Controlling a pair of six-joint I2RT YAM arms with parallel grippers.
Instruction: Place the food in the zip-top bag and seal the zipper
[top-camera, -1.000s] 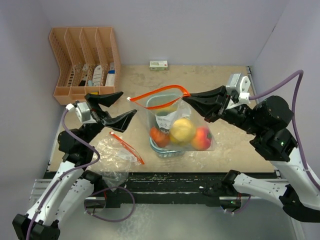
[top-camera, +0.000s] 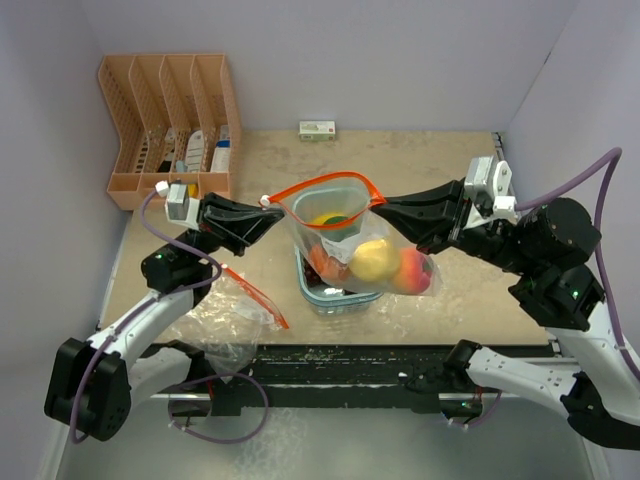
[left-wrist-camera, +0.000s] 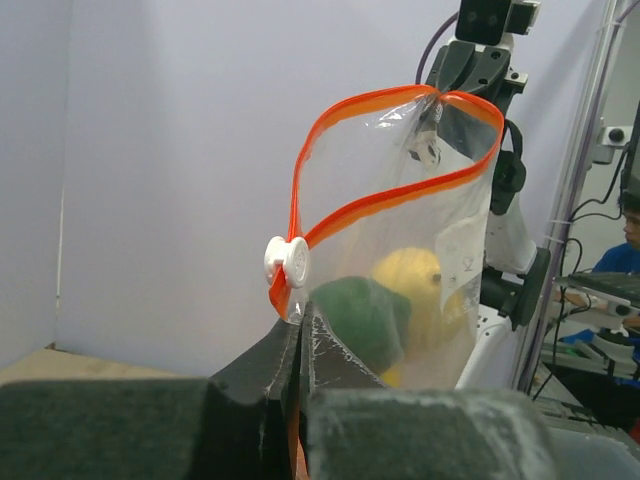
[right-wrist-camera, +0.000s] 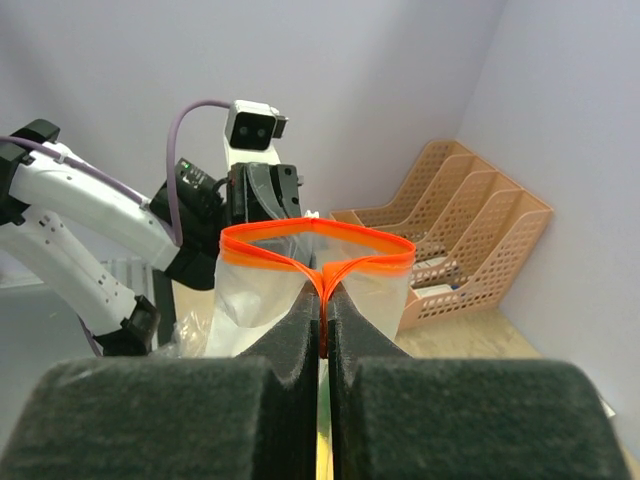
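The clear zip bag (top-camera: 340, 255), holding several plastic fruits, hangs above a blue bin (top-camera: 330, 300), its orange-rimmed mouth partly open. My right gripper (top-camera: 376, 205) is shut on the bag's orange rim at one end (right-wrist-camera: 323, 290). At the other end, beside the white slider (left-wrist-camera: 287, 260), my left gripper (top-camera: 270, 213) is shut on the bag's corner (left-wrist-camera: 298, 320). In the left wrist view, green and yellow fruit show through the plastic.
An empty-looking bag (top-camera: 215, 325) with an orange zipper lies at the front left. A peach divided organizer (top-camera: 120, 185) stands at the back left; a small box (top-camera: 317, 131) lies at the back. The table's right part is clear.
My left gripper has moved right to the bag's slider end and gone from open to shut. The right gripper and bag have shifted slightly right.
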